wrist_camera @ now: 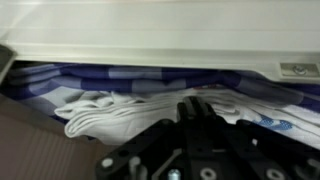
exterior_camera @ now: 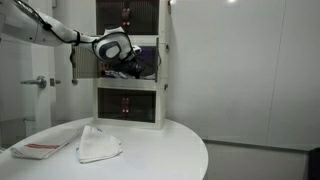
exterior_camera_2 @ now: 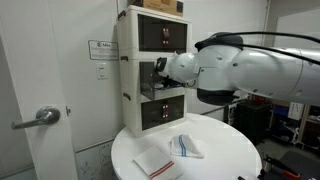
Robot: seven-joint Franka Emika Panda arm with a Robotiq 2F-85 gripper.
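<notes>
In the wrist view my gripper reaches into a shelf compartment and is shut on a folded white cloth (wrist_camera: pixel 135 115), with the fingertips pressed into its folds. Under and behind it lies a blue-and-white checked cloth (wrist_camera: pixel 130 78). Seen from outside, the gripper (exterior_camera: pixel 136 69) is at the open middle compartment of the tall white cabinet (exterior_camera: pixel 162 60). Detail inside the compartment is dark in both exterior views.
The shelf edge (wrist_camera: pixel 150 45) runs close above the cloths. Two cloths rest on the round white table: one white cloth (exterior_camera: pixel 98 145) and one red-striped cloth (exterior_camera: pixel 43 145). The table's right side (exterior_camera: pixel 170 155) is bare. A door handle (exterior_camera_2: pixel 37 118) juts out at left.
</notes>
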